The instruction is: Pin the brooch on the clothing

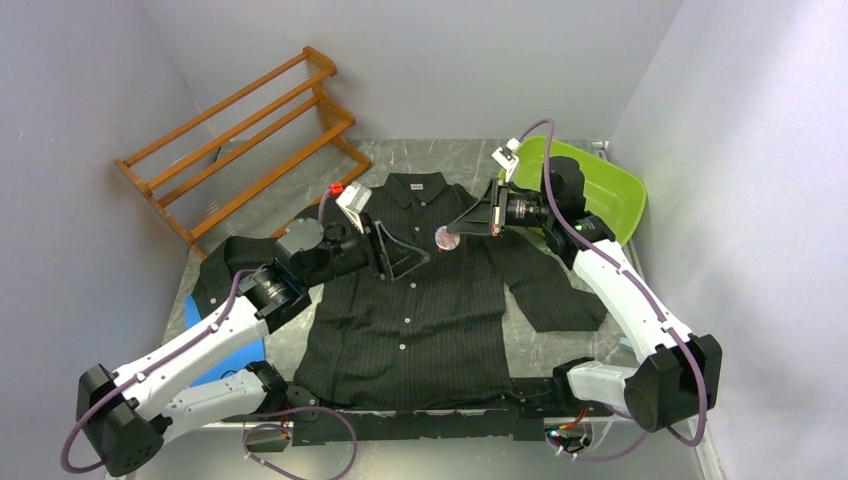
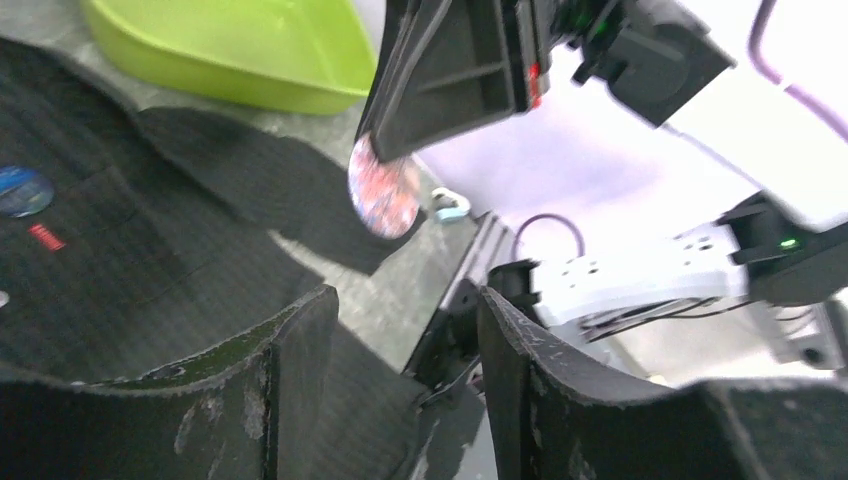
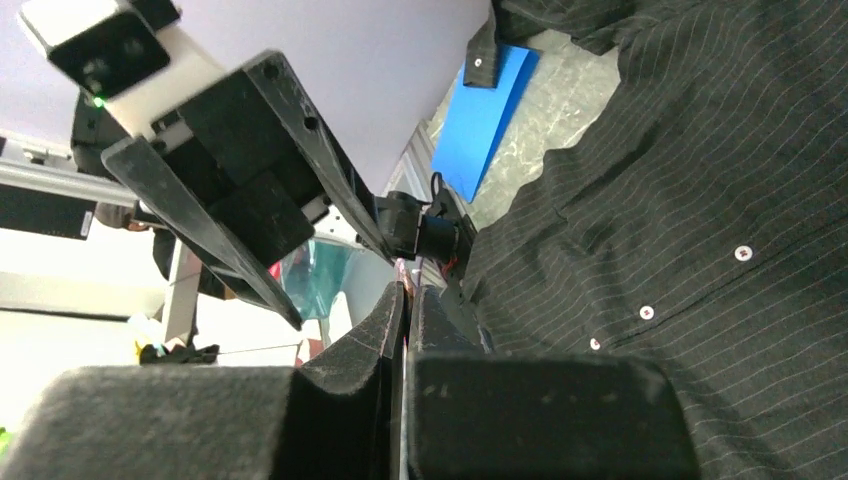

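Observation:
A black pinstriped shirt (image 1: 420,310) lies spread flat with its buttons up. Over its chest, a round pinkish patterned brooch (image 2: 382,190) is held at its edge by my right gripper (image 1: 456,229), whose fingers are shut on it. From the right wrist view only a thin edge of the brooch (image 3: 404,272) shows between the fingertips. My left gripper (image 1: 411,268) stands with its fingers apart, to the left of the brooch and not touching it. In the left wrist view the space between the left fingertips is empty.
On the shirt lie a blue round piece (image 2: 22,190) and a small red strip (image 2: 46,237). A green basin (image 1: 618,195) stands at the back right, a wooden rack (image 1: 240,130) at the back left. A blue sheet (image 1: 225,360) lies partly under the left arm.

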